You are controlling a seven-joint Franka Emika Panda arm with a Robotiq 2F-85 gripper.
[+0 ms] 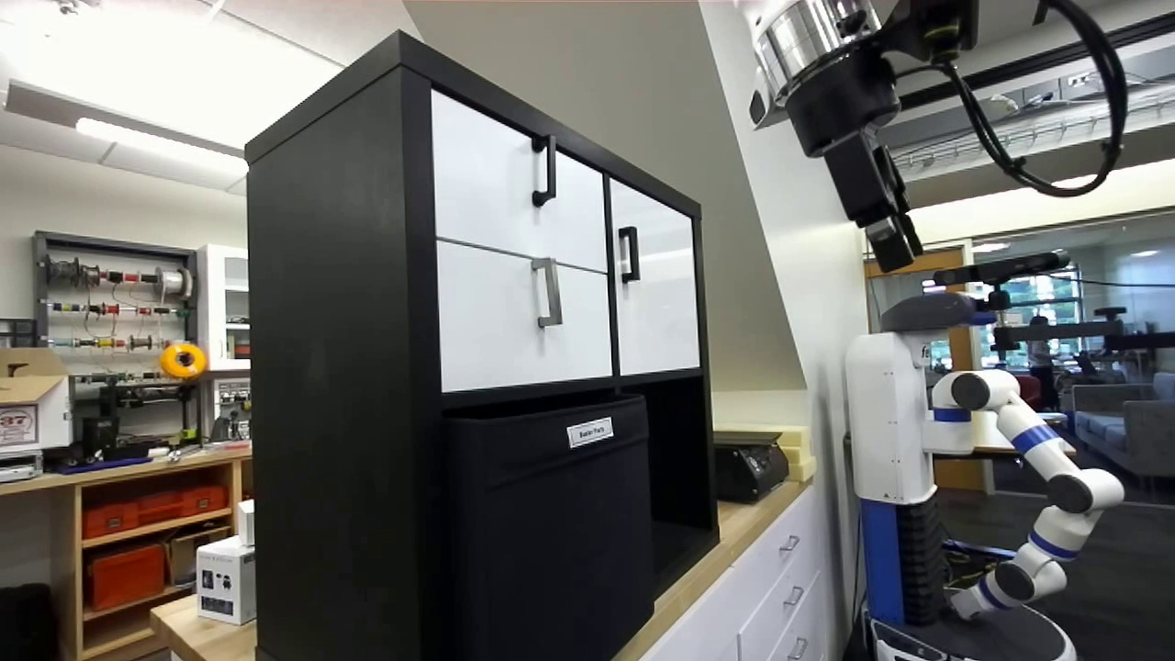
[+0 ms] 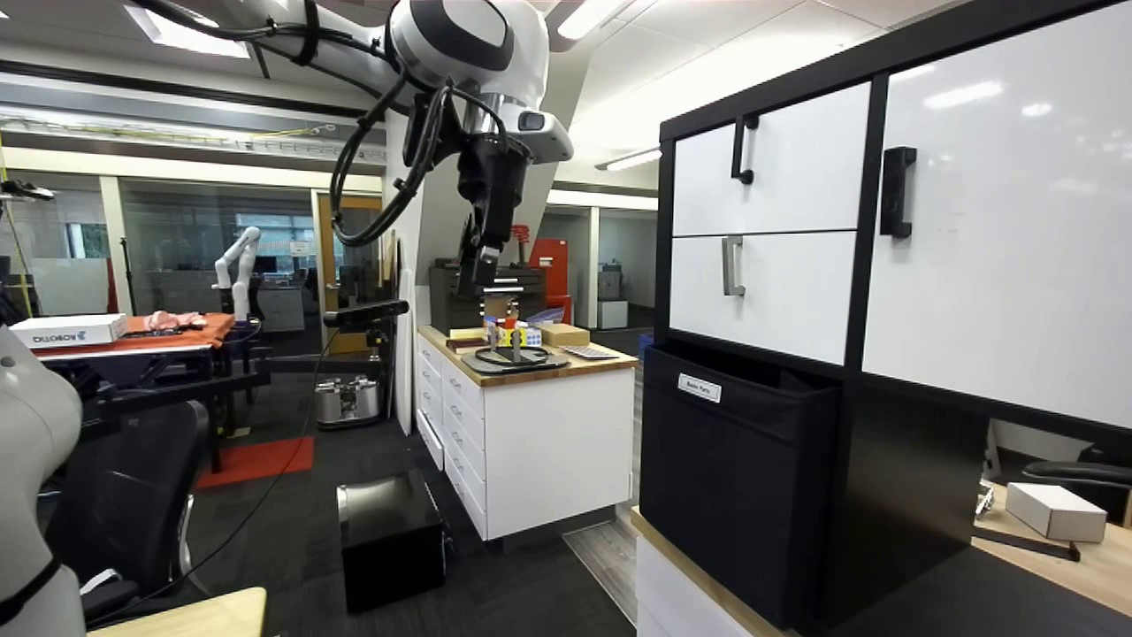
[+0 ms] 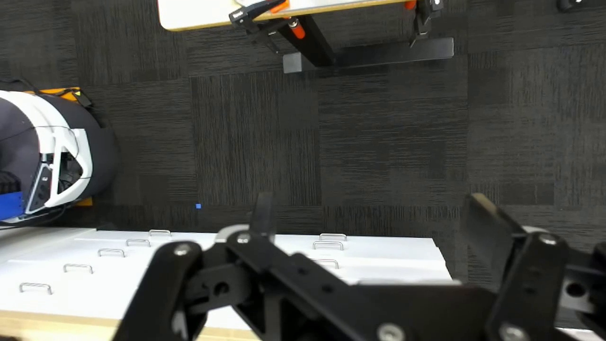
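Observation:
My gripper is open, its two fingers standing wide apart in the wrist view with only dark floor and white drawer fronts visible beyond them. In exterior view 1 the gripper (image 1: 894, 244) hangs at the upper right, pointing down and clear of the black cabinet (image 1: 330, 330). The second exterior view has the gripper (image 2: 479, 265) left of that cabinet, in free air. White drawer fronts with an upper black handle (image 1: 546, 171) and a lower grey handle (image 1: 548, 292) appear closed. A white door (image 1: 661, 286) beside them looks closed too.
Below the drawers sits a black fabric bin (image 1: 551, 529) with a label; the compartment beside it is open. The cabinet stands on a wooden counter (image 1: 705, 562) over white drawers. Another mobile robot (image 1: 892, 419) stands at the right. Air around the gripper is clear.

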